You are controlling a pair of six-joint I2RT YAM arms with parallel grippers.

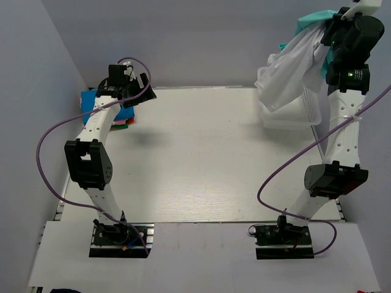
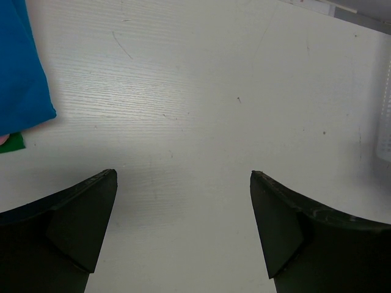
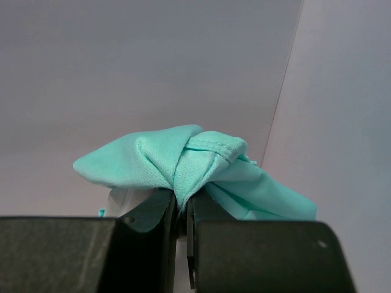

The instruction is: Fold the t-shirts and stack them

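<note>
My right gripper point(image 1: 336, 33) is raised high at the back right, shut on a teal shirt point(image 1: 308, 18); in the right wrist view the teal cloth point(image 3: 171, 159) bunches above its fingers. A white shirt point(image 1: 287, 70) hangs with it over the white basket point(image 1: 293, 122). My left gripper point(image 1: 143, 85) stands open above the table's left side, beside folded shirts: a blue one point(image 2: 21, 91) on top, with green point(image 2: 12, 143) and pink edges beneath.
The middle and front of the table point(image 1: 201, 159) are clear. Walls bound the back and both sides. Purple cables arc over both arms.
</note>
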